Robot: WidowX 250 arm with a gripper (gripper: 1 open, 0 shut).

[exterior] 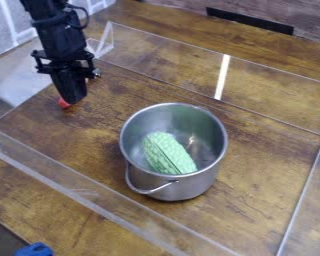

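The black gripper [64,82] points down at the upper left, over a small red object [65,103] on the wooden floor, which it partly covers. Whether anything is between its fingers is too small to tell; it looks shut. A steel pot [207,170] with a wire handle stands right of centre, holding a green textured oblong object [168,151].
Clear plastic walls [89,195] border the wooden work area [256,100]. A blue object [33,249] lies at the bottom left corner. The floor right of and behind the pot is free.
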